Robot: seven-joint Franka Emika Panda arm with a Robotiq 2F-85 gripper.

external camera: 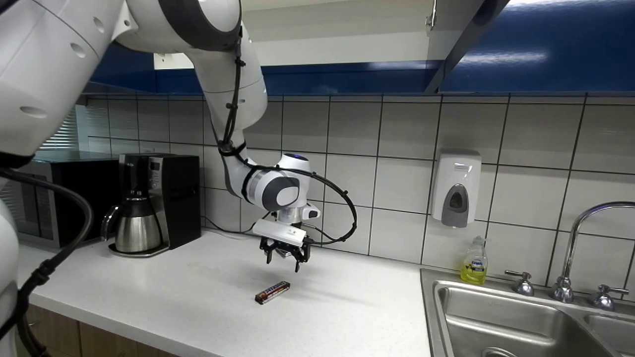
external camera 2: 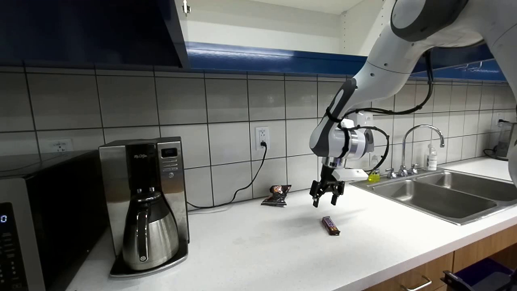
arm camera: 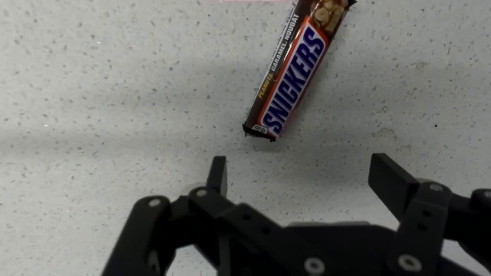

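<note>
A Snickers bar (external camera: 273, 292) in a brown wrapper lies flat on the white counter, label side up; its far end is cut off at the top of the wrist view. My gripper (external camera: 283, 262) hangs above the counter, apart from the bar. Seen from the wrist, the bar (arm camera: 294, 69) lies ahead of the fingers, tilted to the right, its near end just beyond the gap. The fingers of my gripper are spread wide with only bare counter between them. In the second exterior view the gripper (external camera 2: 325, 201) hovers over the counter behind the bar (external camera 2: 331, 226).
A black snack bag (external camera 2: 277, 195) lies by the backsplash. To one side stand the coffee maker with its steel carafe (external camera: 138, 229) and a microwave (external camera 2: 48, 218); on the other is the sink (external camera: 512, 321) with yellow dish soap (external camera: 474, 265). Counter around the bar is clear.
</note>
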